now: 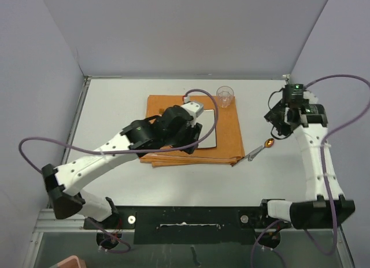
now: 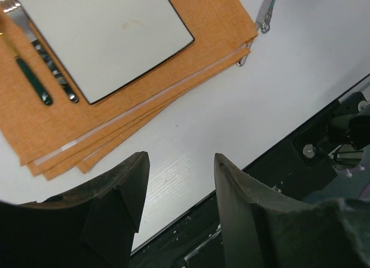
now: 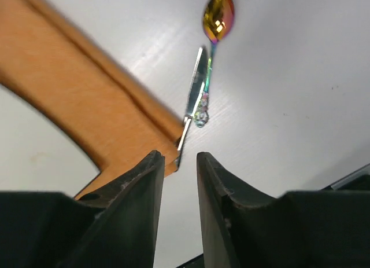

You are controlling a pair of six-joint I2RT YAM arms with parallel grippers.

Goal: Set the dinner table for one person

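An orange placemat [image 1: 229,135] holds a white square plate [image 2: 115,33], with a fork [image 2: 49,65] and gold-tipped green-handled utensil [image 2: 29,77] at its left. A glass [image 1: 225,96] stands at the back right. A rainbow spoon [image 3: 218,16] and a knife [image 3: 196,83] lie askew at the mat's front right corner. My left gripper is open, empty, over the mat and plate. My right gripper hangs raised right of the mat above the cutlery, fingers apart, nothing between them.
Bare white table [image 1: 101,106] surrounds the mat, with free room at left and front. Walls border the back and sides. A dark rail runs along the front edge.
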